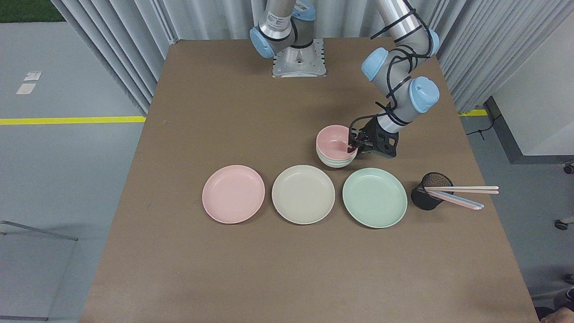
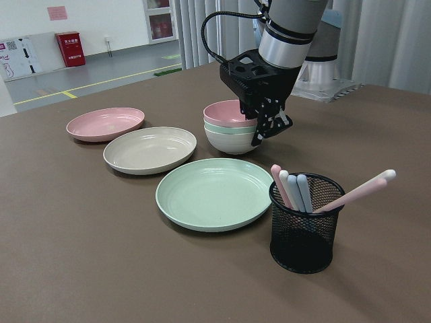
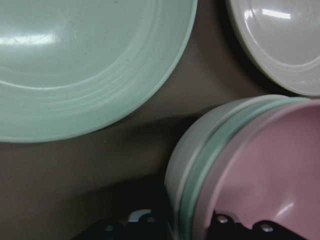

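Observation:
A stack of bowls, pink [image 1: 331,141] on top of mint and white ones [image 2: 227,142], stands behind the plates. My black gripper is at the stack's right rim in the front view; in the wrist view its fingertips [image 3: 187,220] straddle the near wall of the stack, partly hidden by it, so I cannot tell how far it is closed. In front lie a pink plate [image 1: 233,194], a cream plate [image 1: 303,194] and a mint plate [image 1: 375,198] in a row.
A black mesh cup [image 2: 301,245] with several chopsticks stands right of the mint plate. The brown table [image 1: 301,269] is clear at the front and left.

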